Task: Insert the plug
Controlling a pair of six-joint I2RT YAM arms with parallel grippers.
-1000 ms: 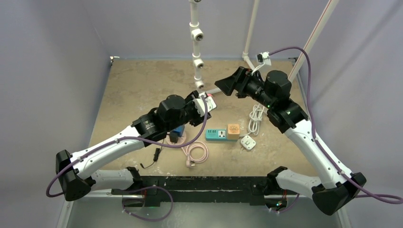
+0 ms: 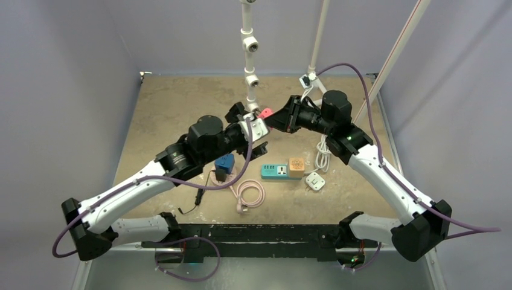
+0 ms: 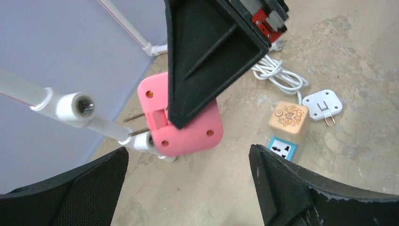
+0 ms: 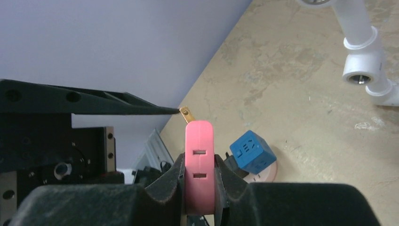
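A pink plug (image 3: 188, 134) with metal prongs is up in the air between both grippers (image 2: 265, 115). In the left wrist view my left gripper is wide open, its fingers below and either side of the plug. My right gripper has its fingers around the plug, seen edge-on in the right wrist view; whether they are tight on it I cannot tell. Below on the table lie a teal power strip (image 2: 275, 171), a blue cube socket (image 4: 254, 151) and a white socket block (image 3: 322, 104).
A wooden cube (image 2: 296, 167) sits by the strip. Coiled white (image 2: 323, 154) and pink (image 2: 250, 192) cables lie on the table. White pipes (image 2: 250, 48) rise at the back. The table's back left is clear.
My right gripper has moved left to the plug.
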